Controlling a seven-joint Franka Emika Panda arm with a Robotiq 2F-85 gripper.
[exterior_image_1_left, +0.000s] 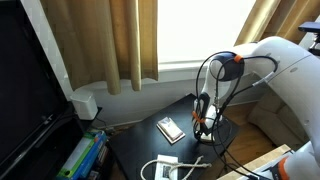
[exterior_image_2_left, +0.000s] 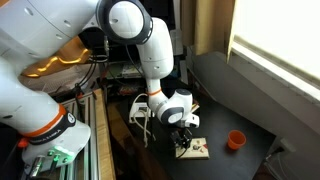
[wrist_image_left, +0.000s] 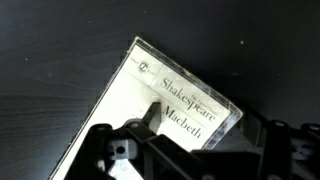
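A pale book, its cover reading "Shakespeare Macbeth", lies flat and slanted on the dark tabletop in the wrist view. My gripper is over its titled end, the black fingers apart on either side of the near right corner. Whether they touch the cover cannot be made out. From exterior view 2, the gripper is low at the edge of the pale book. In exterior view 1 the book shows left of the arm, while the fingertips are too small and dark to read.
An orange cup stands on the table, to the right of the book in exterior view 2. A white cable and box occupy the table's near part in exterior view 1. Dark tabletop is bare left of the book.
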